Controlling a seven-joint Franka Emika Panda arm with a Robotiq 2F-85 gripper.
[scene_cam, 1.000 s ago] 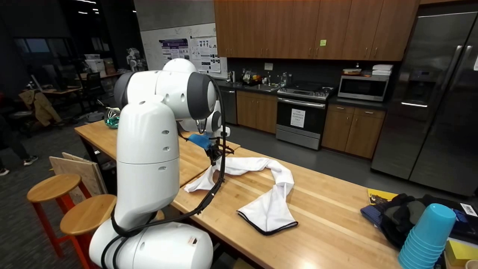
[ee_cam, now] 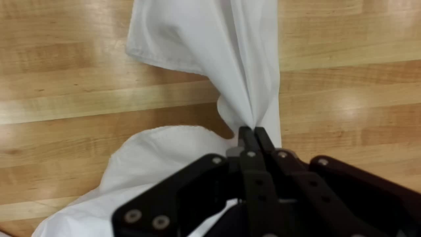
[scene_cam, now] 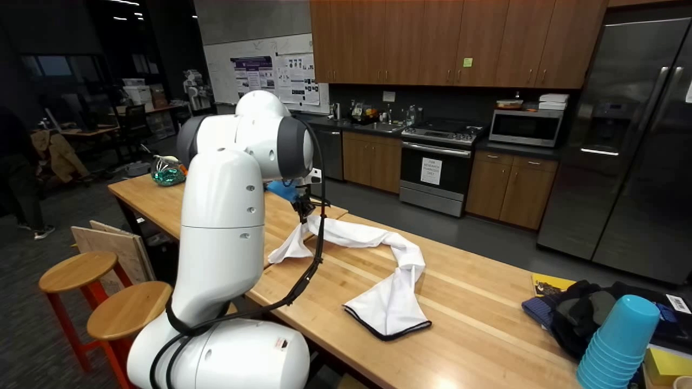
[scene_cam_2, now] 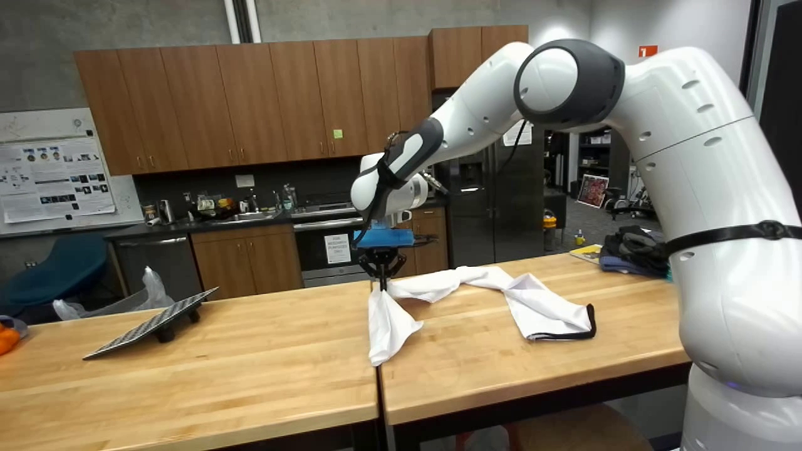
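Note:
A long white cloth with a black-edged end lies bunched and bent across the wooden table. My gripper is shut on a pinched fold of this cloth, whose creases run into the fingertips in the wrist view. From the fingers, one short end of the white cloth hangs down and spreads onto the table near the seam. The longer part trails off to the right in exterior view 2, down to the dark-edged corner. Above the table seam, the gripper points downward. How thick the pinched fold is cannot be seen.
Stacked blue cups and dark clothing occupy the table's right end. A tilted dark panel stands on the left part. Bare wood lies between that panel and the cloth.
My gripper has moved away, toward the table's far side, and slightly up. The cloth near it has shifted along with it and rises to the fingers. The black-edged end has stayed put.

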